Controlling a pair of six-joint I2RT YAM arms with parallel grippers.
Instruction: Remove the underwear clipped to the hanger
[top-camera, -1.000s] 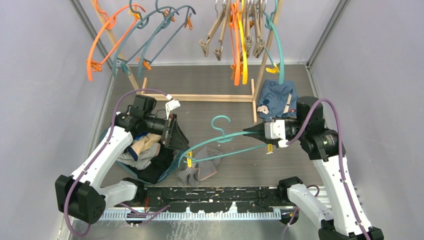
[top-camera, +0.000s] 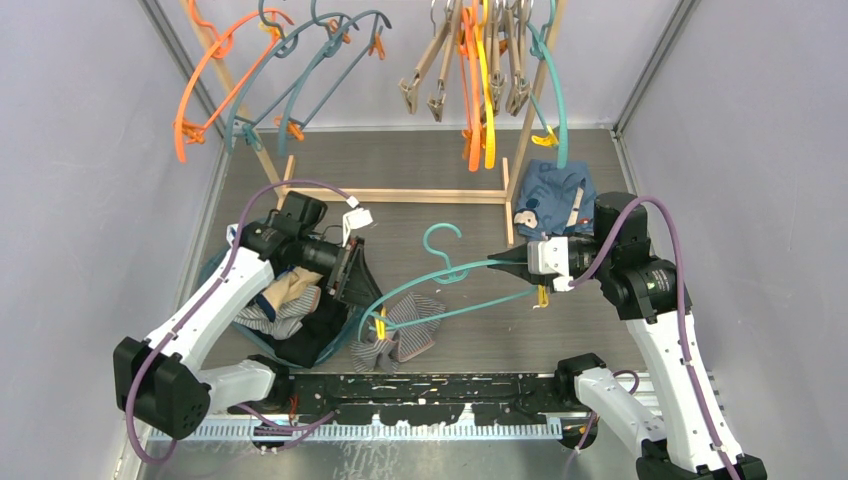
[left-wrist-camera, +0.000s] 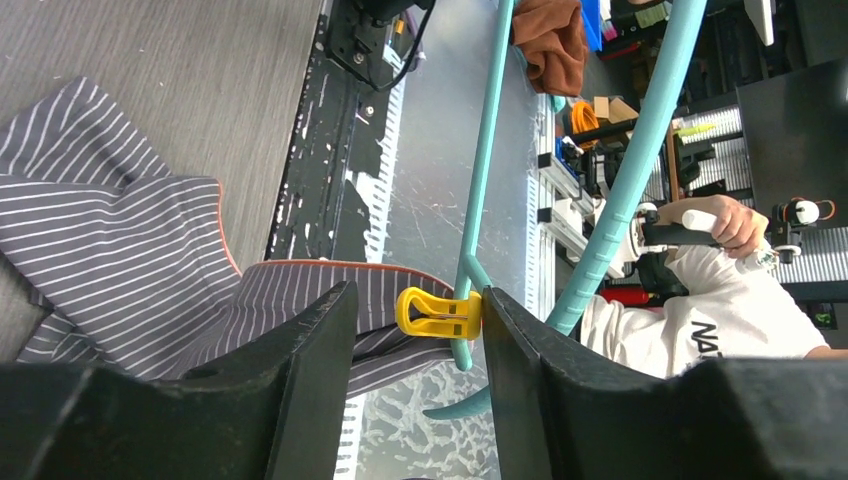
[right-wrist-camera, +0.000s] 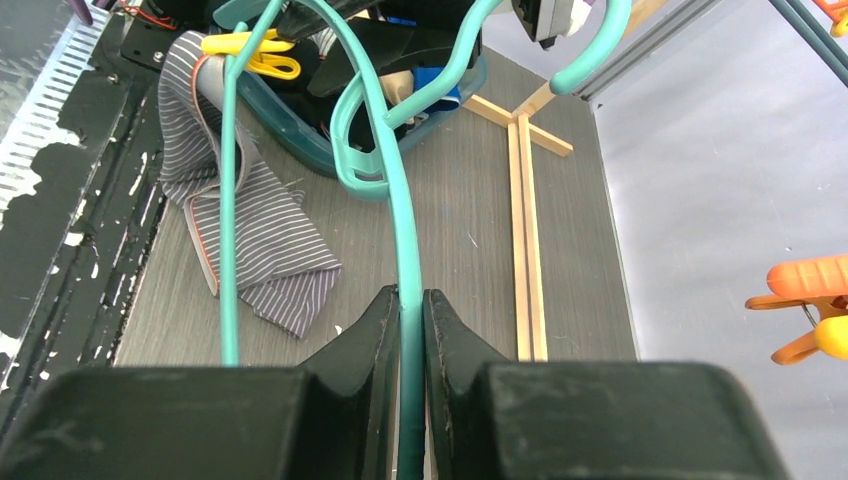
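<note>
My right gripper is shut on the upper bar of a teal hanger (top-camera: 455, 267), held level above the floor. At the hanger's left end, a yellow clip (left-wrist-camera: 440, 314) sits between the parted fingers of my left gripper (top-camera: 376, 304). In the left wrist view, its right finger (left-wrist-camera: 500, 325) is close against the clip, while a gap shows on the left side. Grey striped underwear (right-wrist-camera: 265, 225) with an orange edge trails below that end. Its edge passes behind the clip, and I cannot tell whether the clip pinches it. Another yellow clip (top-camera: 541, 297) is near my right gripper.
A blue basket (top-camera: 362, 318) of clothes lies under my left arm. Dark blue clothing (top-camera: 555, 200) rests at the right of the wooden rack (top-camera: 400, 195), where orange, teal and yellow hangers hang. Bare floor (top-camera: 375, 245) lies between the arms.
My left gripper has shifted slightly right and toward the bottom of the top view. The hanger's left end and its clip have dipped a little the same way. My right arm looks still.
</note>
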